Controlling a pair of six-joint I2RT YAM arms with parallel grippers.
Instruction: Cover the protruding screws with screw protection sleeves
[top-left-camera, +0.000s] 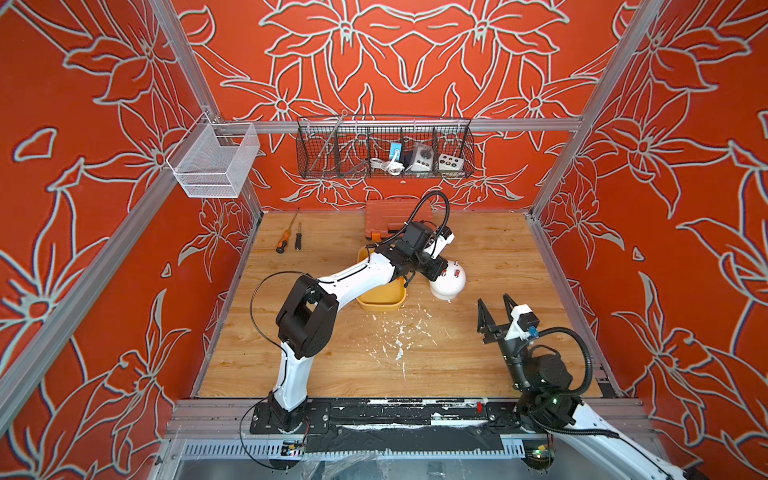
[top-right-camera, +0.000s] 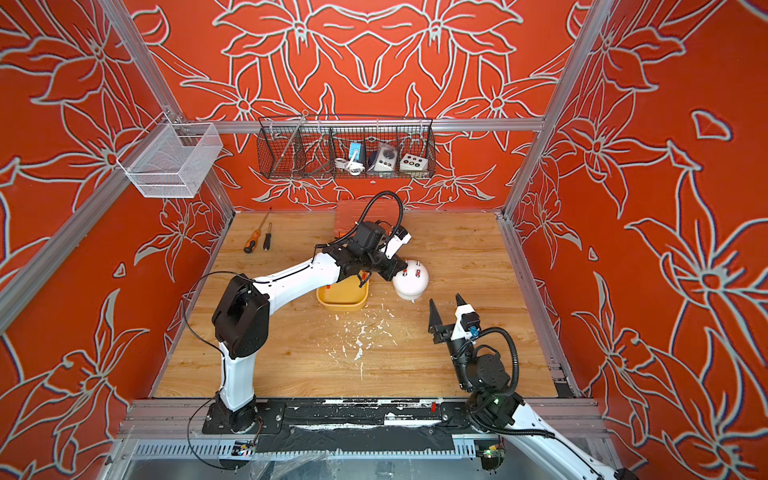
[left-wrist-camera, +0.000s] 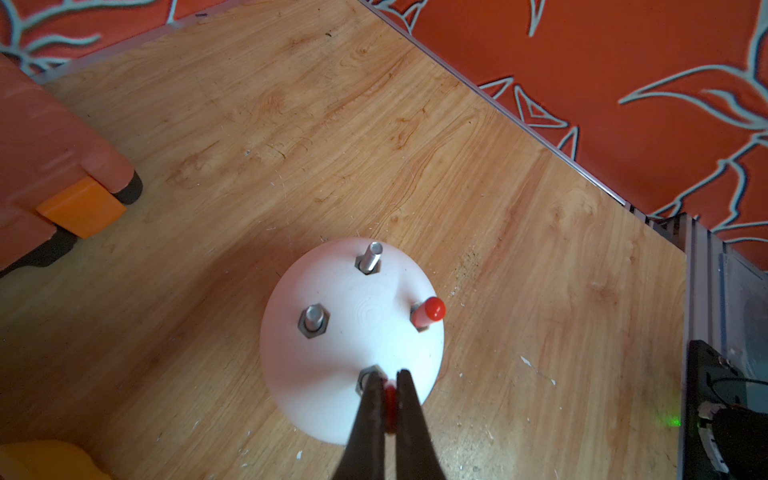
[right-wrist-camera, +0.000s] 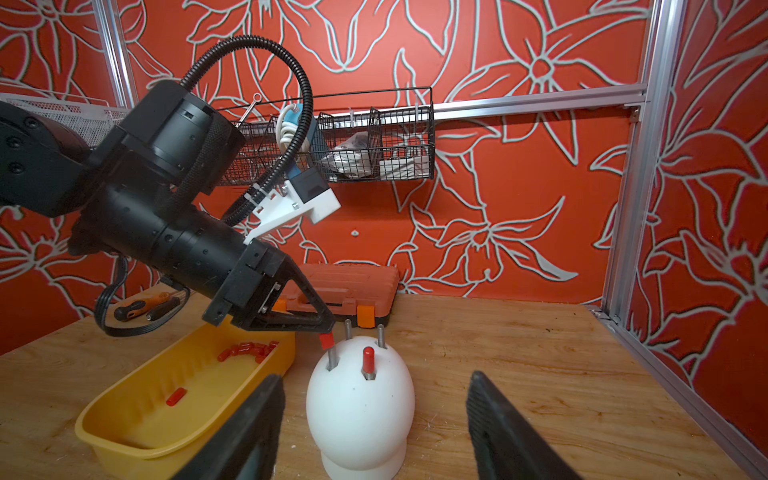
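Note:
The white domed base (right-wrist-camera: 360, 408) bears several upright screws. One carries a red sleeve (left-wrist-camera: 429, 311); two are bare, among them the far screw (left-wrist-camera: 370, 257) and the left screw (left-wrist-camera: 313, 318) in the left wrist view. My left gripper is shut on another red sleeve (right-wrist-camera: 327, 341), which is held upright at the top of the near-left screw (right-wrist-camera: 332, 360) in the right wrist view. Whether it surrounds the tip there I cannot tell. My right gripper (top-left-camera: 494, 299) stands open and empty, apart from the base at its near right.
A yellow tray (right-wrist-camera: 112, 442) with several red sleeves stands left of the base, under my left arm. The red case (right-wrist-camera: 352, 280) lies behind. Two screwdrivers (top-left-camera: 285, 238) rest at the far left. The table right of the base is free.

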